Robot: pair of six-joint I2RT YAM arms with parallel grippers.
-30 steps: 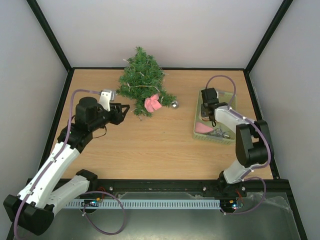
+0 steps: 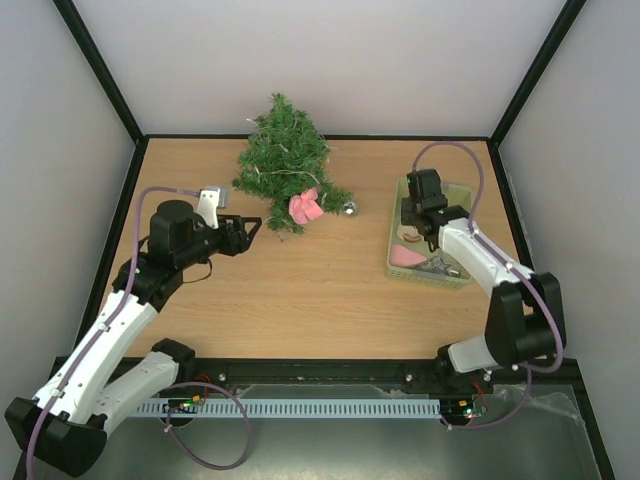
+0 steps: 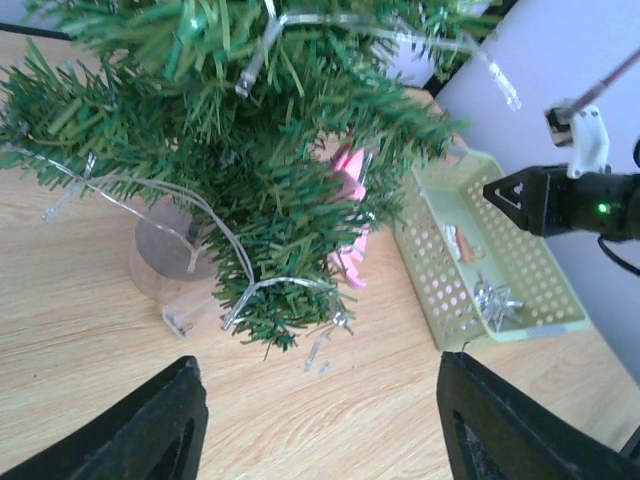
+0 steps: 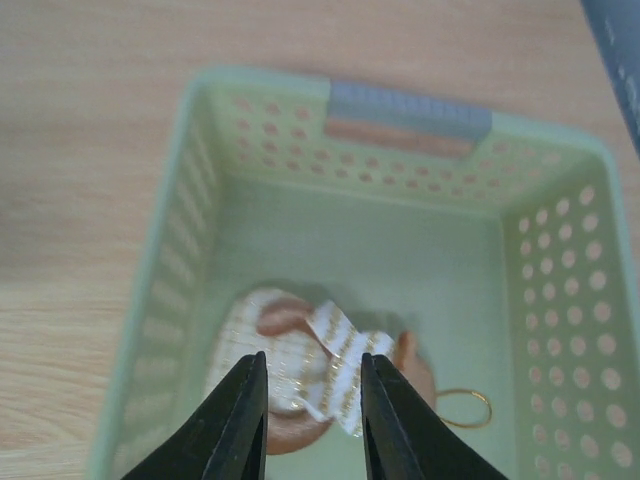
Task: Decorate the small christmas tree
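The small green tree [image 2: 282, 158] stands at the back middle, with clear string lights, a pink bow [image 2: 305, 205] and a silver ornament [image 2: 349, 208] at its lower right. My left gripper is open, just left of the tree, facing its branches. The green basket [image 2: 430, 280] at the right holds a pink piece [image 2: 408, 255], a silver ornament [image 3: 496, 303], and brown-and-white ornaments [image 4: 344, 365]. My right gripper is over the basket, its fingers apart above the brown-and-white ornaments.
The wooden table [image 2: 290, 310] is clear across the front middle. Walls bound it at the back and both sides.
The right arm has shifted above the basket. The left arm has moved very slightly toward the tree. The tree looks unchanged.
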